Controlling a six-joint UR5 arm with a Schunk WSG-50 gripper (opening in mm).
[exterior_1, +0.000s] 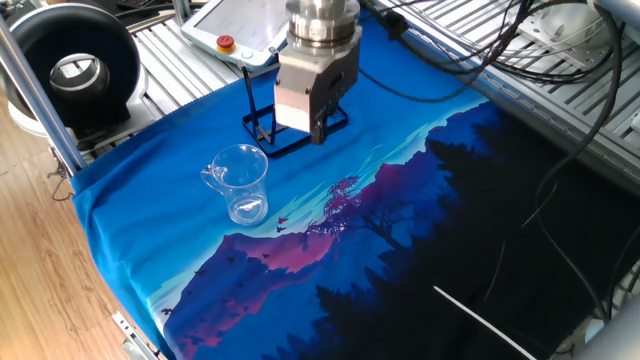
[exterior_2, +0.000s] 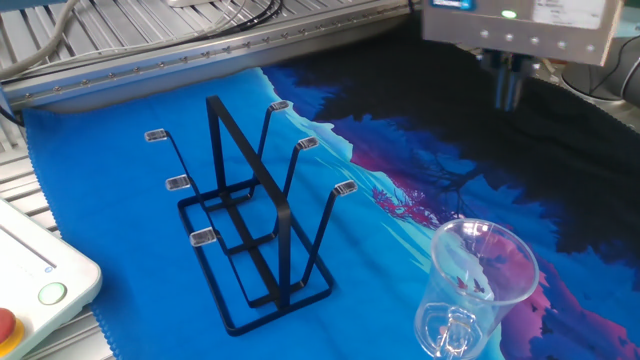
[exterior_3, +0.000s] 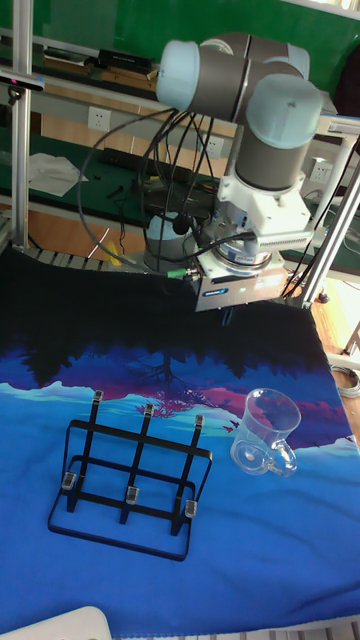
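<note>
A clear cup with a handle stands upright on the printed cloth, and the same clear cup shows at lower right in the second view. A black wire rack with upright prongs stands on the blue part of the cloth; the black rack is left of the cup in the third view. My gripper hangs above the dark part of the cloth, apart from both cup and rack. Its narrow fingers point down, close together, and nothing shows between them. In the first view, the gripper partly covers the rack.
A tablet-like controller with a red button lies beyond the rack. Black cables hang at the right. A thin white rod crosses the cloth's dark part. Bare cloth lies left of the cup.
</note>
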